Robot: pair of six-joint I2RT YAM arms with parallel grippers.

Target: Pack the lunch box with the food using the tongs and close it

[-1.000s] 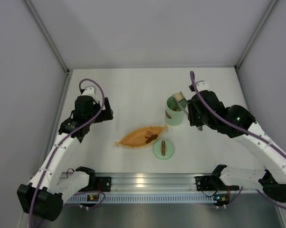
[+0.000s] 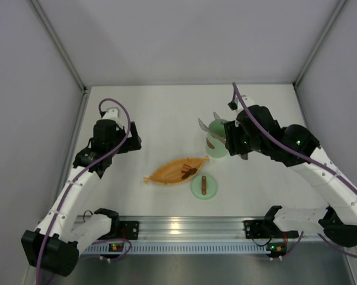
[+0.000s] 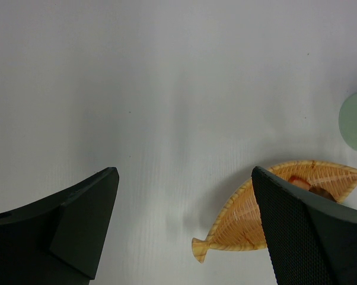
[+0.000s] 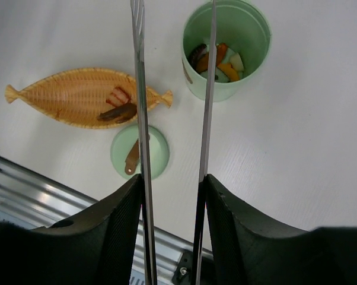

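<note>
A light green cup [image 4: 258, 53] stands on the table with food pieces inside, orange, dark and pale ones. Metal tongs [image 2: 211, 132] reach over it, held by my right gripper. Its fingers press against the two tong arms, which are spread with nothing between their tips. A woven boat-shaped basket [image 2: 163, 174] holds a reddish-striped piece [image 4: 118, 96] and a dark brown piece [image 4: 118, 114]. Near it lies a round green lid [image 2: 211, 187] with a brown strip. My left gripper hangs open and empty at the table's left side.
White table [image 2: 149, 113] is clear at the back, between the left arm and the cup. A metal rail [image 2: 184, 224] runs along the front edge. Walls close in on the left, right and back.
A second ago the tongs held a pale piece over the cup. It is gone from the tips. The tongs have spread, and the right arm has moved left and up in view. The left arm stays put.
</note>
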